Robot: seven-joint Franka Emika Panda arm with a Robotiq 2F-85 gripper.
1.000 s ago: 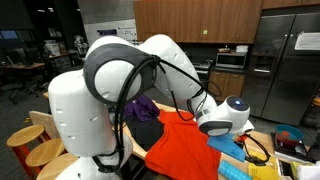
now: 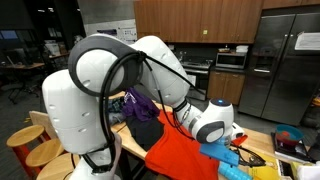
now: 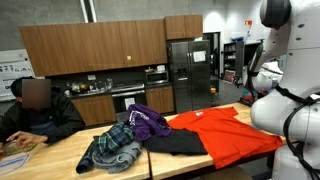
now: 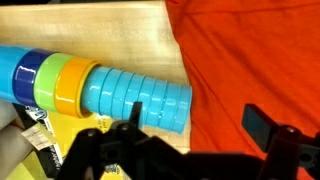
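Observation:
In the wrist view my gripper is open, its dark fingers wide apart with nothing held between them. Red cloth point(image 4: 245, 60) spreads beneath the right finger and fills the right side. A light-blue ribbed cylinder point(image 4: 140, 98) lies on the wood close by the left finger, its end near the cloth's edge. From exterior view 1, the red cloth point(image 2: 175, 152) covers the table under the white arm, and the cylinder point(image 2: 232, 172) shows at the bottom, right of the wrist. The fingertips are hard to make out from outside.
Yellow, green and blue rings point(image 4: 50, 82) line up with the cylinder. Behind the cloth lie dark cloth point(image 3: 177, 138), purple cloth point(image 3: 147, 122) and plaid clothing point(image 3: 113, 142). A blue bowl point(image 2: 289, 133) stands at the right. A person point(image 3: 45, 110) sits at the far left.
The gripper end of the arm has shifted left and slightly lower in exterior view 1, over the red cloth. The cylinder and the clothes look unmoved.

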